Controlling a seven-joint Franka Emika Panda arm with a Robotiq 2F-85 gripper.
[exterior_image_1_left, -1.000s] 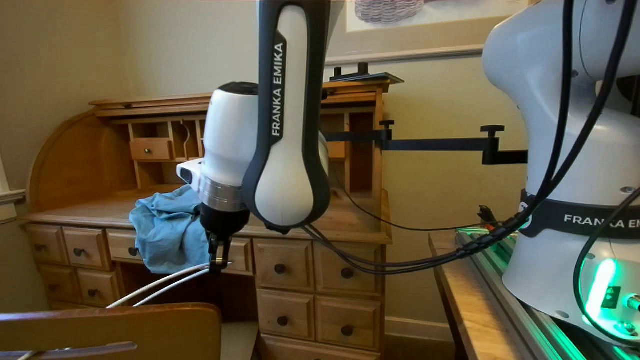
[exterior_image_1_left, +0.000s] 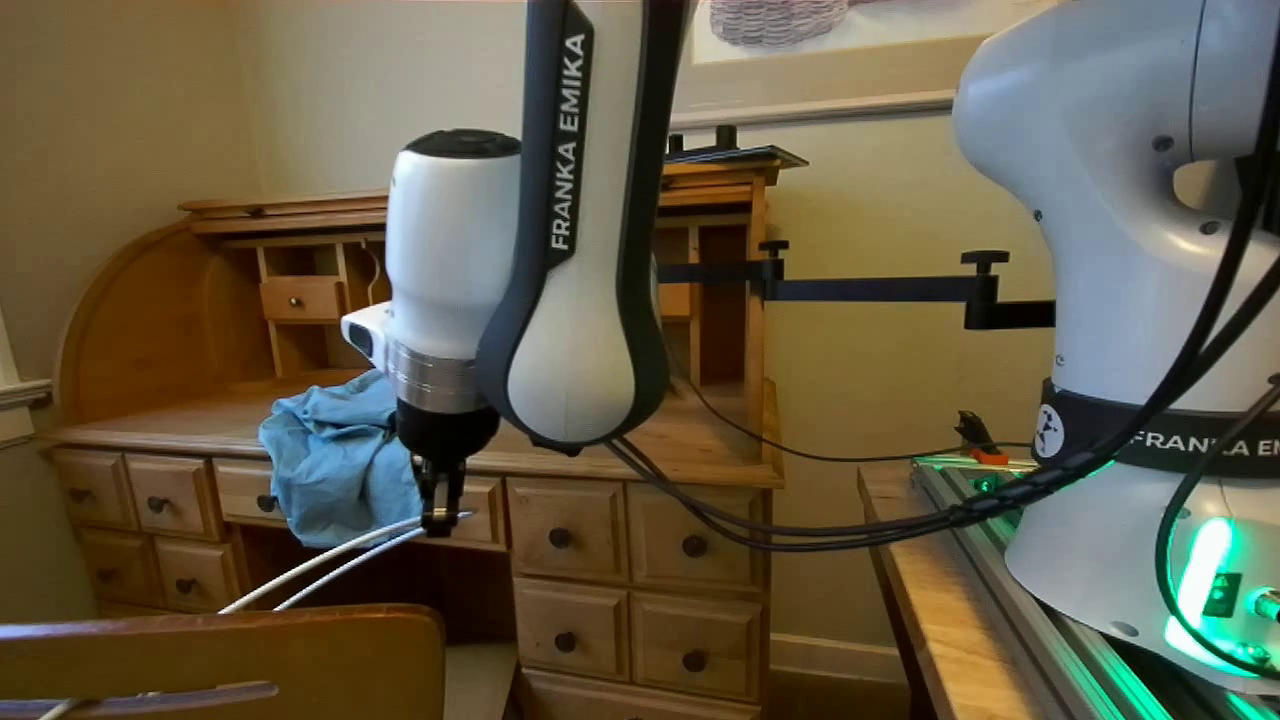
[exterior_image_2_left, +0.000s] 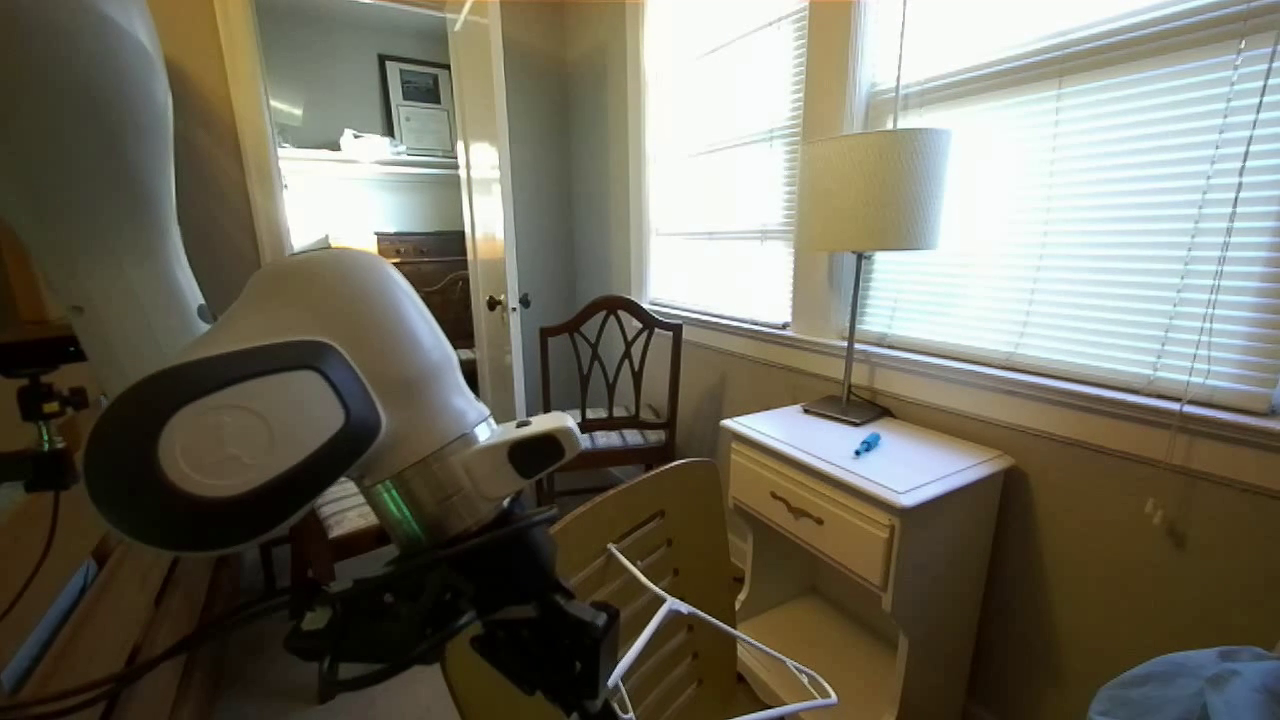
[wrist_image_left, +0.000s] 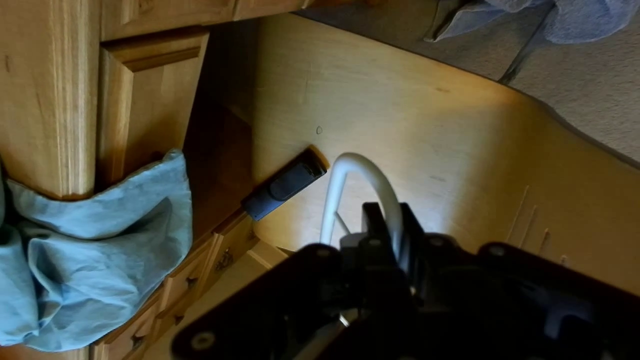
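Note:
A white hanger (exterior_image_2_left: 675, 606) is held by my gripper (exterior_image_1_left: 441, 523), which is shut on it. In exterior view 1 its two thin arms run down to the left, over the back of a wooden chair (exterior_image_1_left: 228, 648). The wrist view shows the hanger's rounded corner rising past the dark fingers of the gripper, with the chair's seat below. A blue cloth (exterior_image_1_left: 333, 456) drapes over the front edge of the roll-top desk (exterior_image_1_left: 576, 462), just beyond the gripper in exterior view 1.
On the chair seat lies a black object like a remote (wrist_image_left: 285, 183). A white nightstand (exterior_image_2_left: 864, 462) carries a lamp (exterior_image_2_left: 882, 192) and a small blue item (exterior_image_2_left: 866, 444). The same light-blue cloth (exterior_image_2_left: 1188, 686) shows at the lower right of exterior view 2.
The gripper has risen slightly and shifted a little to the right with the hanger, while the wrist has tilted. The cloth and chair have stayed in place.

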